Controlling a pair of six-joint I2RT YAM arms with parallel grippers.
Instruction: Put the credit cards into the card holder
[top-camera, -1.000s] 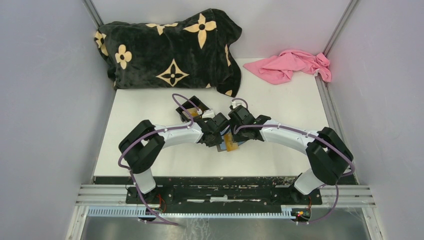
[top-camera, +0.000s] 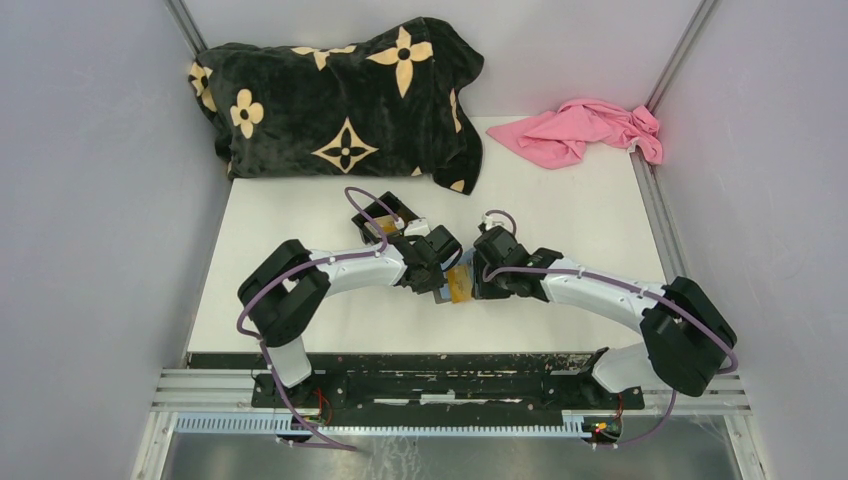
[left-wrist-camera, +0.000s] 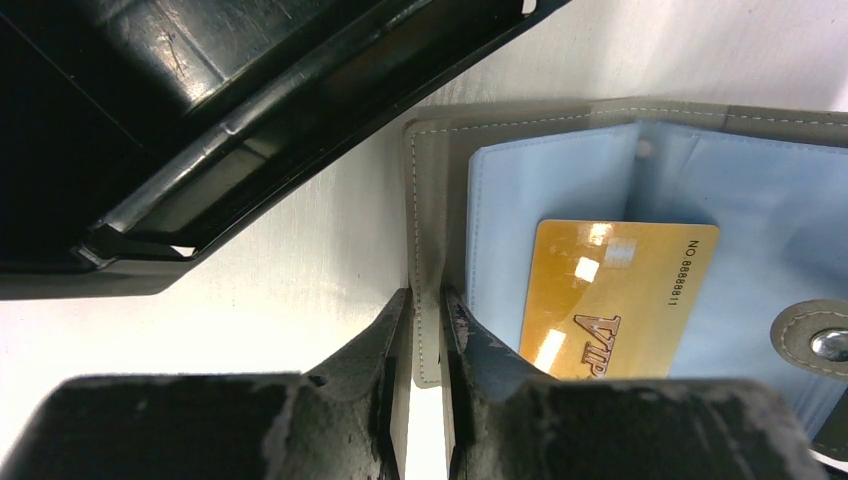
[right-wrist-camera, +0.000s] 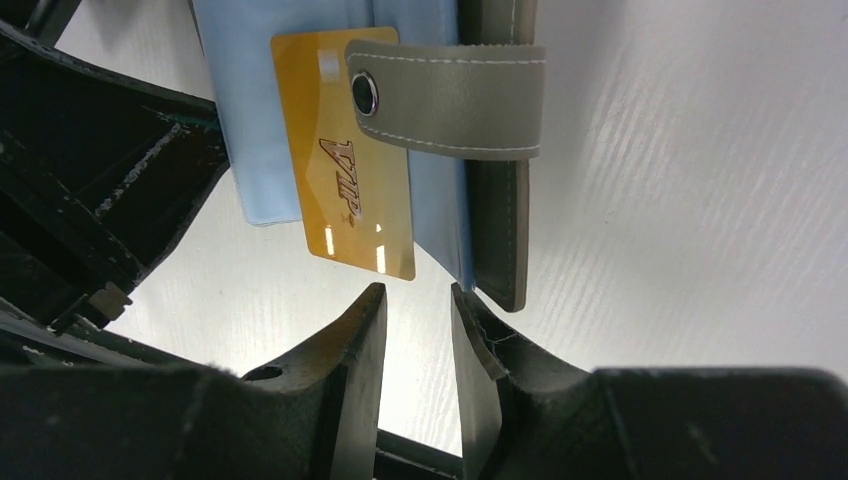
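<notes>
The card holder (left-wrist-camera: 760, 190), grey-brown outside with light blue sleeves and a snap strap (right-wrist-camera: 450, 100), lies open on the table. A gold VIP card (left-wrist-camera: 620, 290) (right-wrist-camera: 350, 200) rests on its blue sleeves. My left gripper is shut on the holder's grey edge at its left side. My right gripper is part open beside the holder's near right end, below the card in the right wrist view, with nothing visible between its fingers. In the top view both grippers largely cover the holder.
A black tray (top-camera: 368, 213) (left-wrist-camera: 150, 120) with gold cards sits just behind the left gripper. A dark patterned cushion (top-camera: 330, 100) and pink cloth (top-camera: 570, 130) lie along the back. The table's sides (top-camera: 260, 220) are clear.
The right arm has moved to the right and toward the near edge, uncovering more of the holder and card. The left arm has not visibly moved.
</notes>
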